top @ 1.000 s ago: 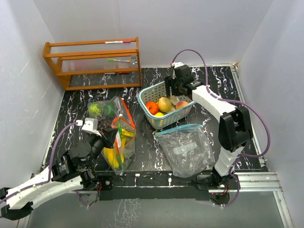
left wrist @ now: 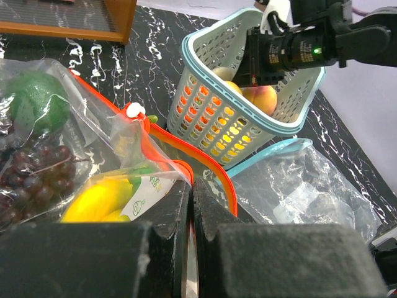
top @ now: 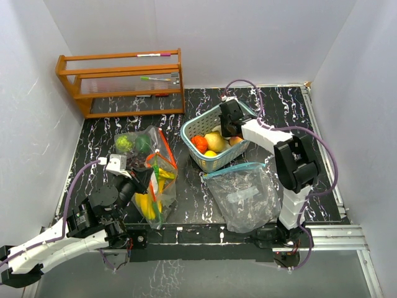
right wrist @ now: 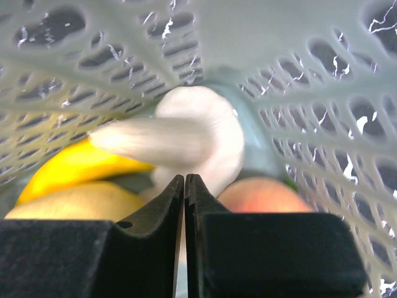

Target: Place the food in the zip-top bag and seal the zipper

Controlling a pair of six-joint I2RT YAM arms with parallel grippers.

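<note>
The plastic basket (top: 192, 155) holds fruit, including an orange tomato-like item (top: 199, 143), a yellow fruit (top: 215, 141) and a peach (left wrist: 262, 99). My right gripper (top: 226, 130) is down inside it, shut; in the right wrist view a pale mushroom-like item (right wrist: 208, 105) lies beyond the fingertips, and what is between them is hidden. A filled zip bag (top: 142, 143) with grapes (left wrist: 34, 186), greens and yellow food lies left, open toward the basket. My left gripper (top: 149, 177) is shut at its orange-edged rim.
An empty zip bag (top: 245, 202) lies in front of the basket. A wooden rack (top: 118, 115) stands at the back left. Some bare counter (top: 192, 202) shows between the bags.
The right gripper has moved down into the basket, and its arm has shifted slightly left. The left arm and bags are unchanged.
</note>
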